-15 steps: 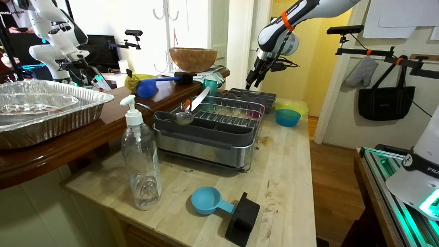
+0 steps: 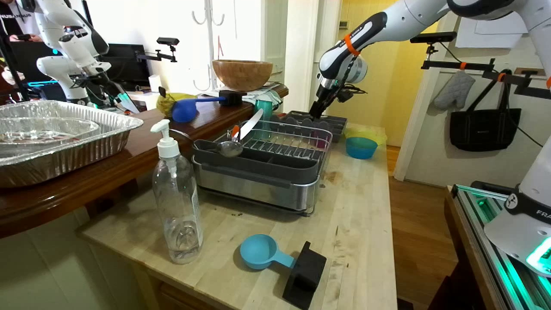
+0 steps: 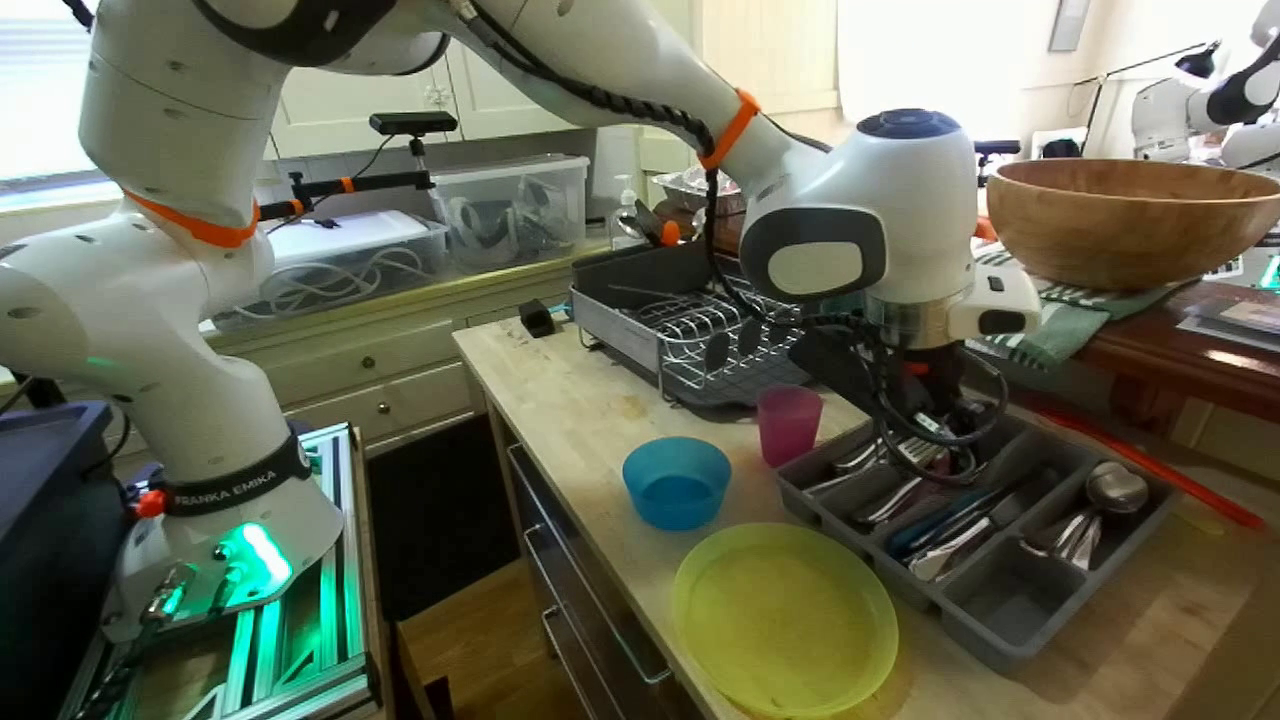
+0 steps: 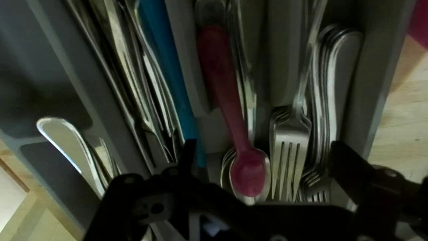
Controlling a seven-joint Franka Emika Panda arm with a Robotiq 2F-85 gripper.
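Note:
My gripper is open, its dark fingers (image 4: 187, 158) spread wide over the grey cutlery tray (image 3: 1022, 618). Within the gap in the wrist view lie a dark pink spoon (image 4: 230, 92), resting on metal spoons, and a metal fork (image 4: 291, 146) in the neighbouring compartment. Nested forks (image 4: 335, 80) lie close to the right finger. Left of the pink spoon, knives and a blue handle (image 4: 170, 68) fill another compartment. In the second exterior view the gripper reaches down at the tray's far side, its fingertips hidden by cables. Whether the fingers touch any cutlery cannot be told.
A pink cup (image 3: 788, 424), a blue bowl (image 3: 677, 480) and a yellow plate (image 3: 786, 624) stand beside the tray. The dish rack (image 2: 253, 175) is close by. A wooden bowl (image 3: 1128, 222) sits on the raised ledge. Bare counter lies along the rack's open side.
The arm has lowered, bringing the gripper down to the cutlery tray, and its hand has shifted slightly left in the first exterior view. The objects on the counter have not moved.

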